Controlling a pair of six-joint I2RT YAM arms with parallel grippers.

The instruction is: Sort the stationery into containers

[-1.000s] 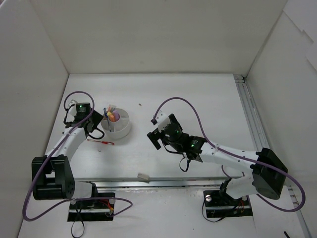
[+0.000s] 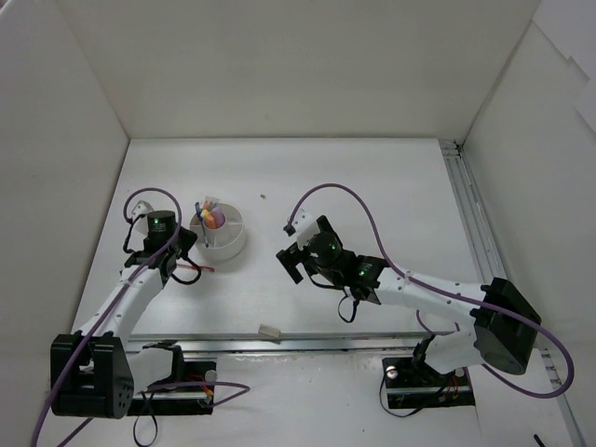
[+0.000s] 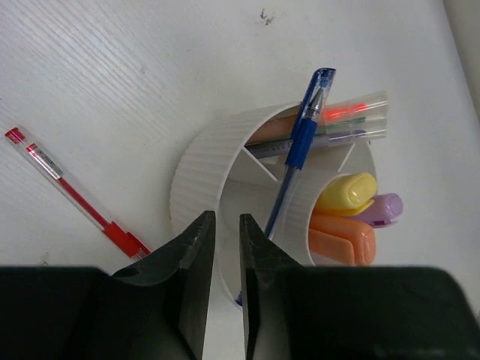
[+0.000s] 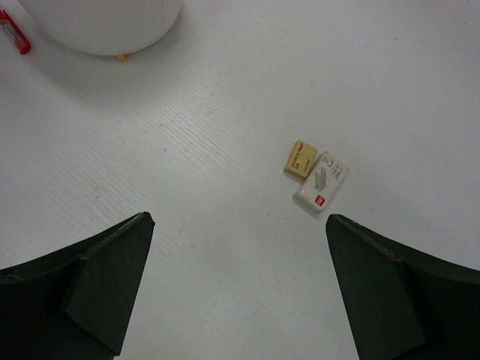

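Observation:
A white round holder [image 2: 223,244] holds highlighters, markers and pens; a blue pen [image 3: 304,131] leans in it at a slant. My left gripper is beside the holder, its fingers nearly together; what lies between them is hard to see, the blue pen passing behind them. A red pen [image 3: 75,193] lies on the table left of the holder. My right gripper stands open over the table, nothing between its fingers, with a yellow block [image 4: 301,159] and a white eraser [image 4: 320,182] beyond it.
The table [image 2: 372,177] is largely clear at the back and right. A small pale object [image 2: 269,331] lies at the front edge. Walls enclose the back and both sides.
The left arm has shifted toward the front of the table, its gripper a little lower in the top view. The right arm has not moved.

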